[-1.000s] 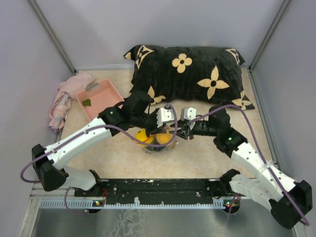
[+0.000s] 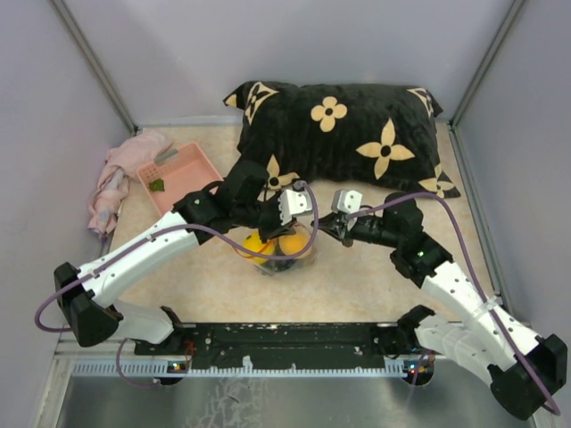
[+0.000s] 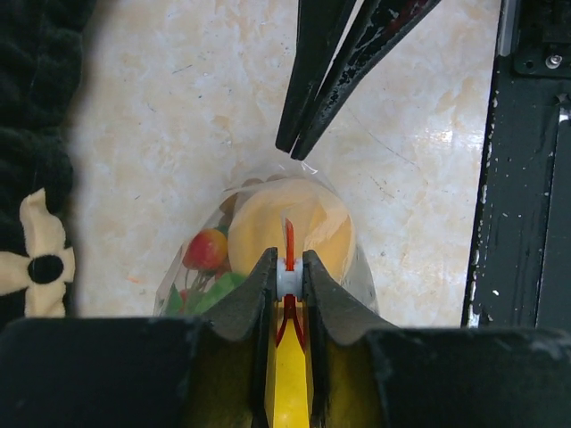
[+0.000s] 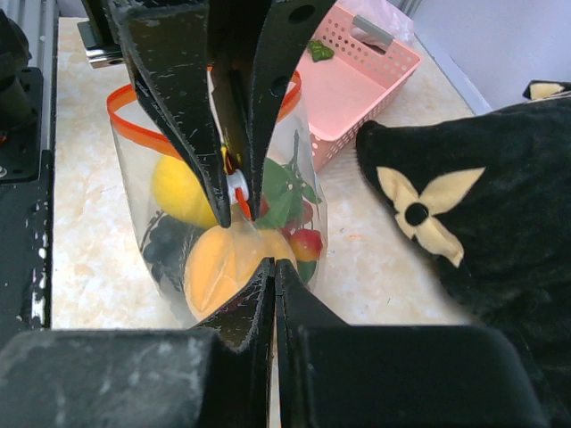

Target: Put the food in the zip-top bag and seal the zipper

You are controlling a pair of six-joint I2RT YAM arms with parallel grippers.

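A clear zip-top bag (image 4: 152, 241) with red-orange rim stands mid-table, holding yellow and orange round foods (image 3: 312, 214), green leaves and red items. My left gripper has its fingers on the white zipper slider and red strip at the bag's top; how tightly is hard to see. My right gripper is shut, with nothing between its fingers, just to the right of the bag in the top view and apart from the slider.
A pink basket (image 2: 183, 174) with a green item and pink cloth (image 2: 111, 187) lie at back left. A black patterned cushion (image 2: 339, 134) fills the back. The front-right table is clear.
Since about a second ago my right gripper has drawn back to the right, away from my left gripper and the bag top. The left arm has barely moved.
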